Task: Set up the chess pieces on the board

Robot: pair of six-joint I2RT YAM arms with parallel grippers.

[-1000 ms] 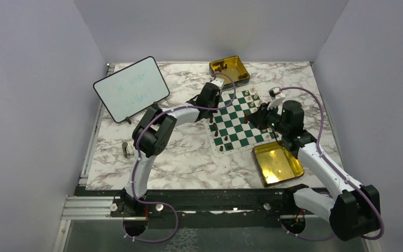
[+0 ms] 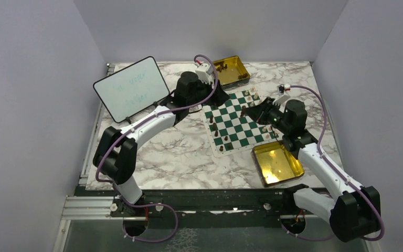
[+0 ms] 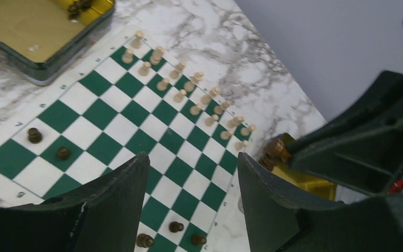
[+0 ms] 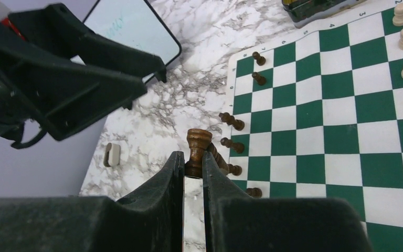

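The green-and-white chessboard (image 2: 239,126) carries light pieces in rows along its right side and several dark pieces, such as a dark pawn (image 3: 63,153), on its left. My right gripper is shut on a brown chess piece (image 4: 198,137) held above the board. My left gripper is raised over the board's upper left with its fingers apart and nothing seen between them. In the left wrist view the piece in the right gripper shows at the right, beside that gripper's fingers.
A yellow tray (image 2: 234,67) with dark pieces stands behind the board. An empty yellow tray (image 2: 277,163) lies at the front right. A whiteboard (image 2: 128,86) stands at the back left. The marble table's front left has a small eraser on it.
My left arm has lifted up and away from the board's left side, its body now larger in the top view. My right gripper, holding the piece, has shifted slightly.
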